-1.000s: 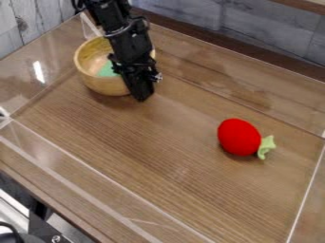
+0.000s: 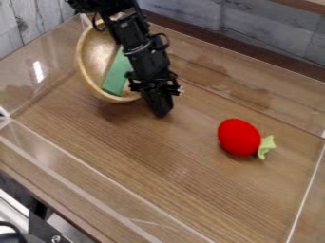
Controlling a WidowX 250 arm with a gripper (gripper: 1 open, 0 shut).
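Observation:
My black gripper (image 2: 158, 102) reaches down from the top left over a wooden bowl (image 2: 95, 57), its tip low at the bowl's right side, near the table. A green object (image 2: 117, 71) is in the bowl, partly hidden behind the arm. The gripper's fingertips are small and dark, and whether anything is between them is not clear.
A red tomato-like object (image 2: 238, 137) with a pale green end lies on the wooden table (image 2: 152, 180) at the right. The front and middle of the table are clear. Walls or edges border the back.
Over the last second the arm has shifted, its tip now lower and further right. The bowl and green object have changed position slightly.

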